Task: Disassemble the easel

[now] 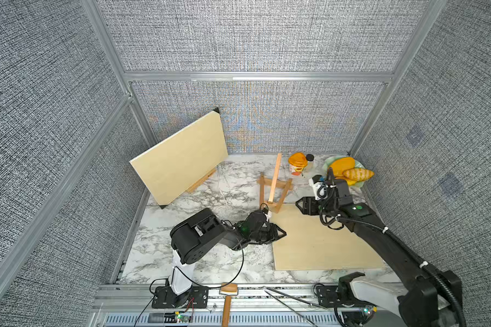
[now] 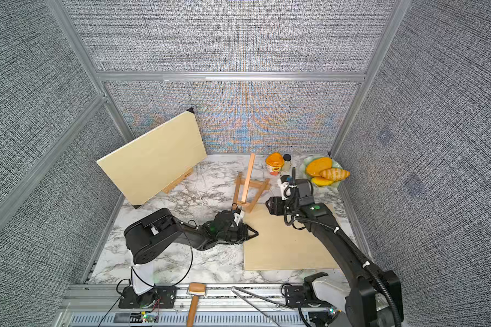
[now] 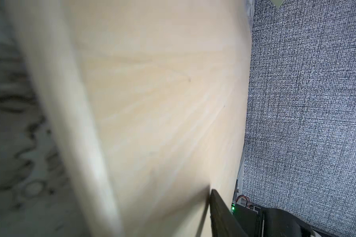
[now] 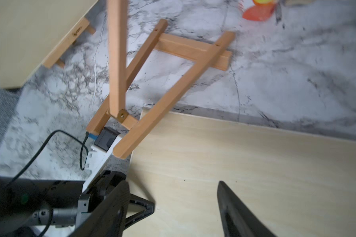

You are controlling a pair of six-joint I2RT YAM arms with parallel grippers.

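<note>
The easel's wooden frame [image 1: 274,179] lies on the table, with one strut sloping over two legs and a crossbar [image 4: 186,47]. Just in front of it a flat plywood board [image 1: 327,245] fills the right front of the table. My left gripper [image 1: 278,233] is low at that board's left edge, which fills the left wrist view; its opening is hard to make out there. My right gripper hangs above the board, right of the frame, open with nothing between its fingers.
A second board [image 1: 177,158] leans upright at the back left on a wooden piece [image 2: 177,179]. An orange container [image 1: 296,162], a dark-lidded jar [image 1: 310,161] and a bowl of bread-like items [image 1: 349,171] stand at the back right.
</note>
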